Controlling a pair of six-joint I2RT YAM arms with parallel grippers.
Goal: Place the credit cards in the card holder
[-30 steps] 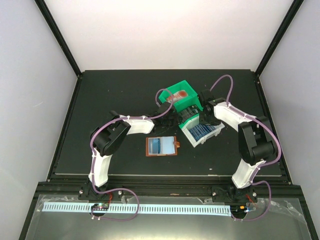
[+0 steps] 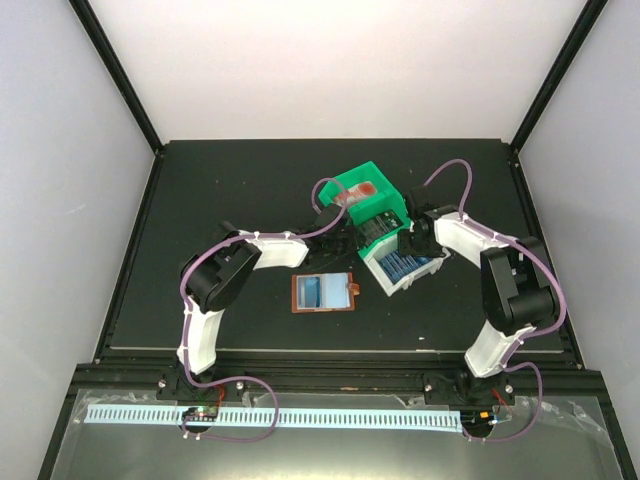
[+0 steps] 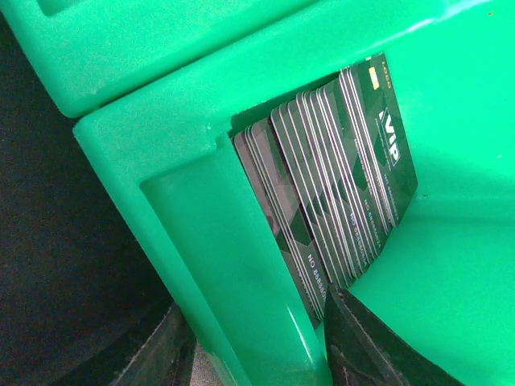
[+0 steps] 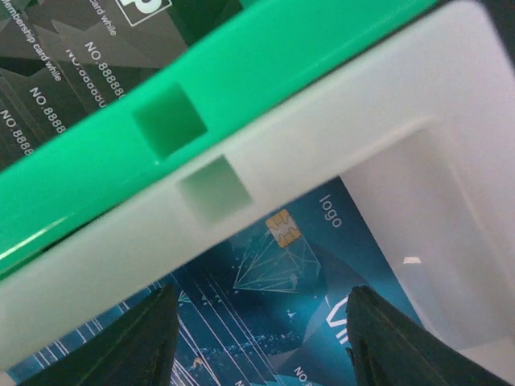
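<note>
The brown card holder (image 2: 352,291) lies spread on the table, a blue card (image 2: 310,292) showing in its left half. Blue cards (image 4: 278,277) fill a white bin (image 4: 265,173); over them my right gripper is part open, its fingertips apart with no card seen gripped between them. Dark VIP cards (image 3: 322,177) lean in a row inside the middle green bin (image 3: 233,249). That bin's wall sits between the fingers of my left gripper, which is shut on it.
A further green bin (image 2: 365,171) at the back contains a reddish card stack (image 2: 356,193). The bins stand joined in a slanting row. Black table (image 2: 220,190) is bare to the left and behind.
My right arm has shifted slightly to the right over the white bin. The left arm, the bins and the card holder look unmoved.
</note>
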